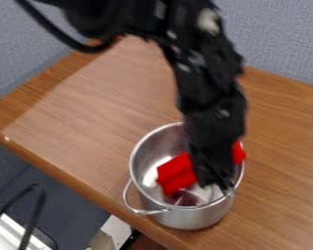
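Note:
A steel pot [154, 147] with side handles stands on the wooden table near its front edge. A red object [175, 174] lies inside it, partly hidden by the arm. The black gripper [218, 171] reaches down into the pot over the red object, its lower end near the right inner side. Whether anything is between its fingers is hard to see.
The wooden table [67, 117] is clear to the left and right of the pot. Grey walls stand behind. The table's front-left edge drops to a dark floor with cables and a white object [8, 234].

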